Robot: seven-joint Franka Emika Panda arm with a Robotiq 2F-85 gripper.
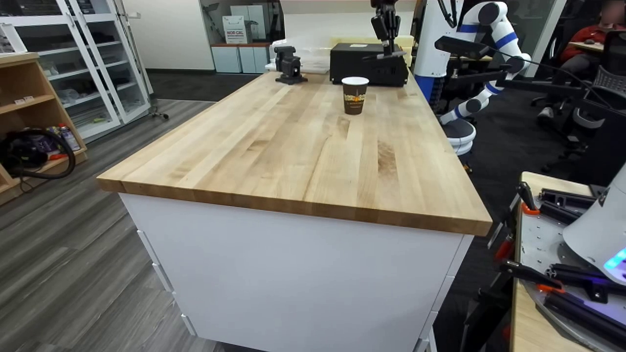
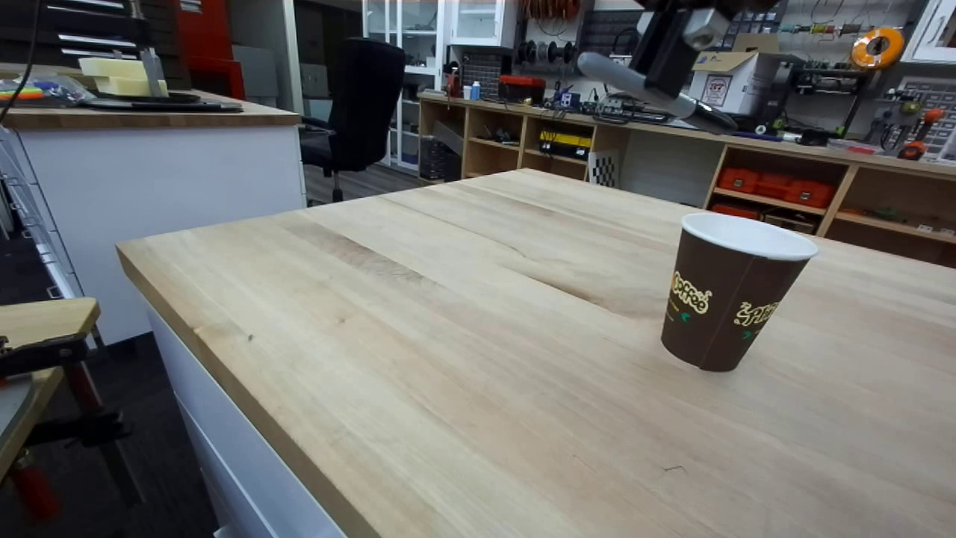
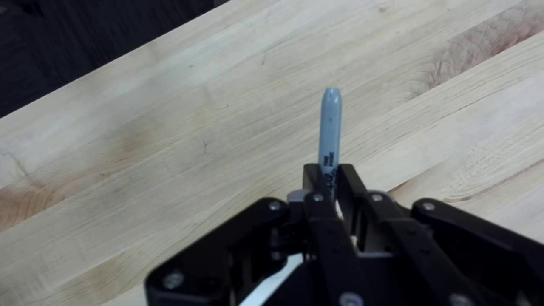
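A grey marker (image 3: 330, 125) with black lettering is pinched between the dark fingers of my gripper, its plain barrel end pointing away in the wrist view. In exterior view 2 the marker (image 2: 623, 79) hangs in the air, well above the tabletop, and the gripper (image 2: 668, 85) is partly cut off by the top edge. A brown paper coffee cup (image 2: 730, 296) with a white rim stands upright, below and to the right of the marker there. Exterior view 1 shows the same cup (image 1: 355, 97) nearer the camera than the gripper (image 1: 387, 53).
The wooden tabletop (image 1: 293, 158) is bare over most of its area. Behind the cup stand a black box (image 1: 358, 61) and a small black clamp-like device (image 1: 288, 64) at the table's far end.
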